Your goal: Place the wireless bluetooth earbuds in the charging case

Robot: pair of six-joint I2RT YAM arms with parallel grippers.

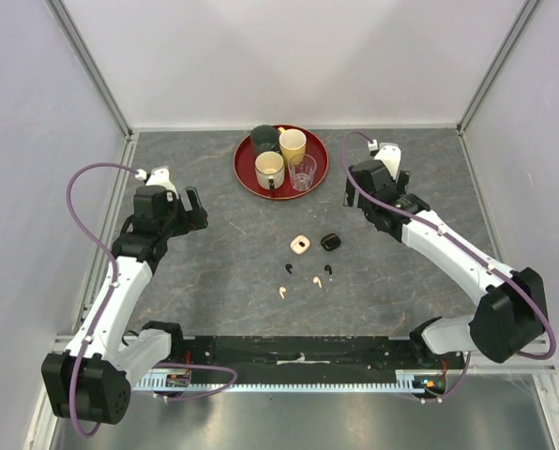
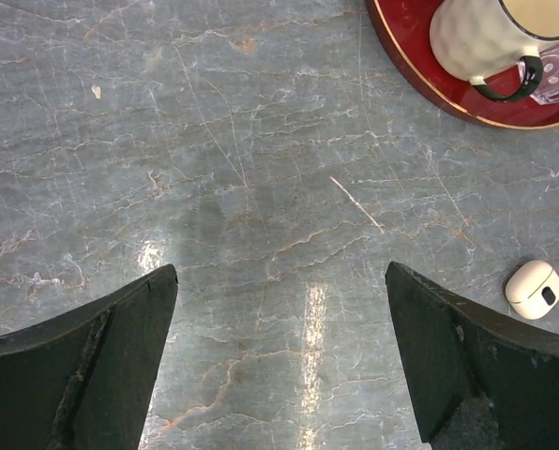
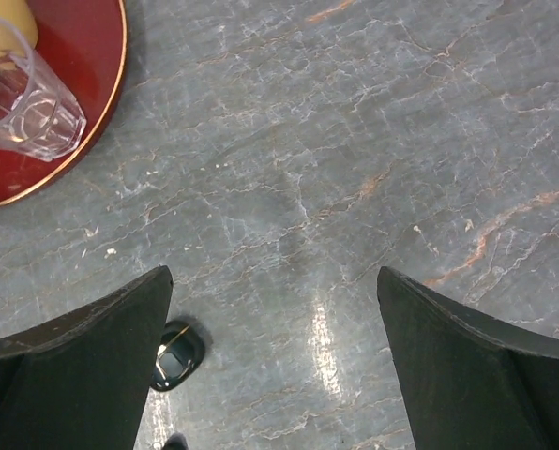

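Observation:
Near the middle of the table a white charging case (image 1: 300,245) lies beside a black charging case (image 1: 330,242). In front of them lie two black earbuds, one on the left (image 1: 289,268) and one on the right (image 1: 328,269), and two white earbuds, one on the left (image 1: 282,292) and one on the right (image 1: 318,281). My left gripper is open over bare table, well left of the white case (image 2: 534,290). Also open and empty, my right gripper hangs behind and to the right of the black case (image 3: 177,355), which shows by its left finger.
A red round tray (image 1: 246,173) at the back centre carries a dark cup (image 1: 264,140), a yellow mug (image 1: 293,144), a cream mug (image 1: 269,169) and a clear glass (image 1: 302,171). Table on both sides of the cases is clear.

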